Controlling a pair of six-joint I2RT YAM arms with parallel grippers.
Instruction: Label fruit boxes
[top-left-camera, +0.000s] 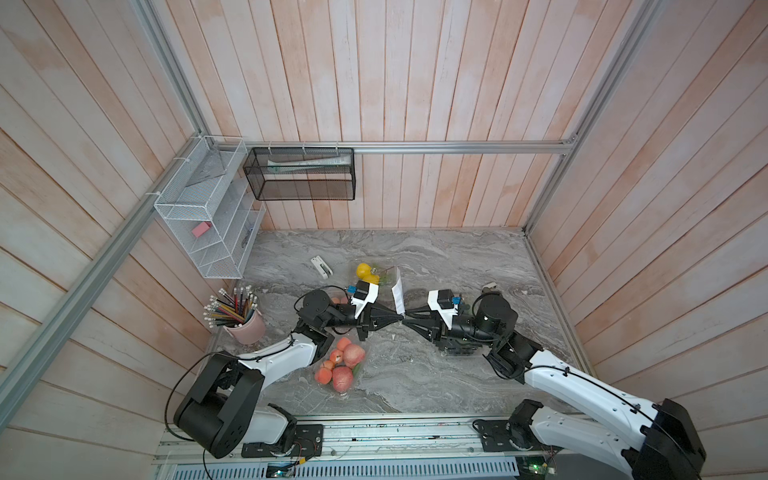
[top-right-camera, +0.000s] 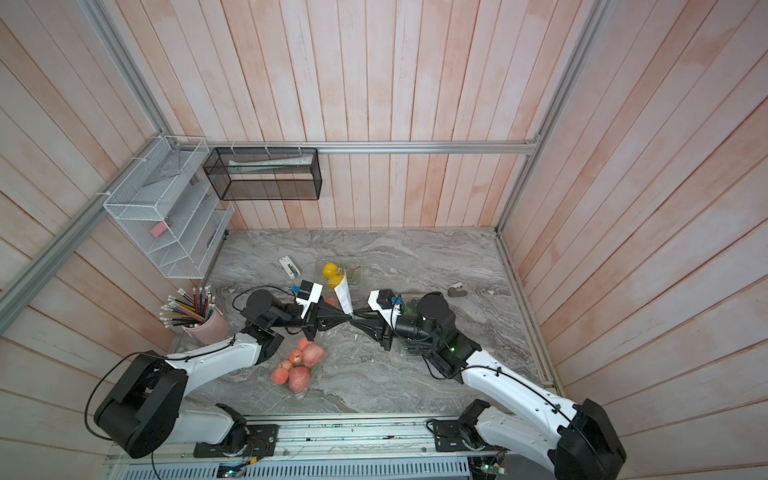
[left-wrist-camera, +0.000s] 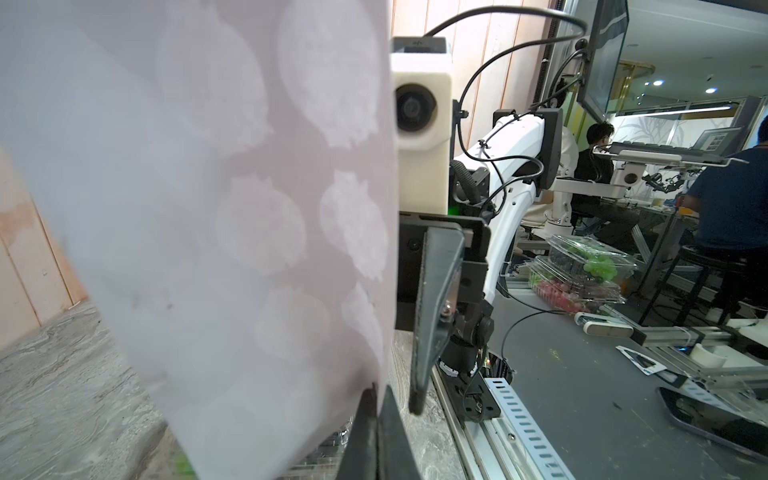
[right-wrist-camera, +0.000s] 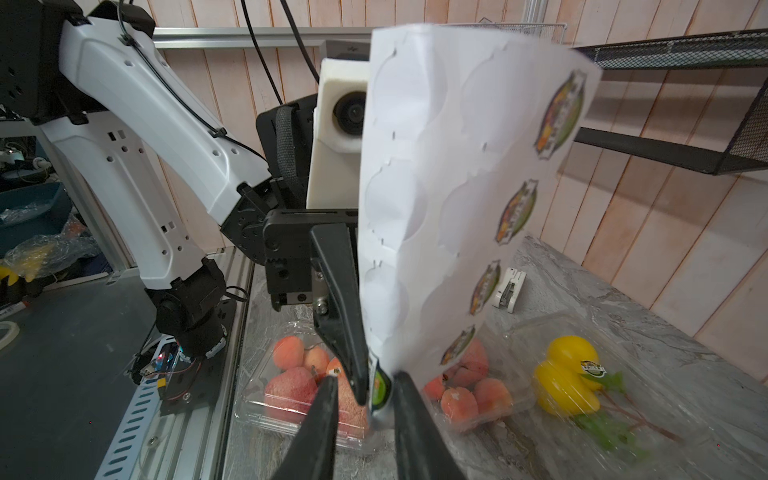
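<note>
A white label sheet (right-wrist-camera: 464, 160) stands upright, its lower corner pinched by my left gripper (top-left-camera: 399, 316), which is shut on it. Empty round marks cover much of it, and several coloured oval stickers line one edge. My right gripper is partly open around the sheet's lower corner, where a green-yellow sticker (right-wrist-camera: 379, 389) shows between its blurred fingers. Whether they touch the sticker, I cannot tell. In the right wrist view, clear boxes hold peach-like fruit (right-wrist-camera: 292, 392), smaller orange fruit (right-wrist-camera: 464, 400) and yellow fruit (right-wrist-camera: 564, 384). The yellow one has a sticker on it.
Another clear box, mostly hidden, is under my right arm. A white device (top-left-camera: 321, 266) lies at the back. To the left are a pink pen cup (top-left-camera: 246, 329) and a white wire rack (top-left-camera: 209, 216); a black basket (top-left-camera: 300, 173) hangs behind. Back right of the table is mostly bare.
</note>
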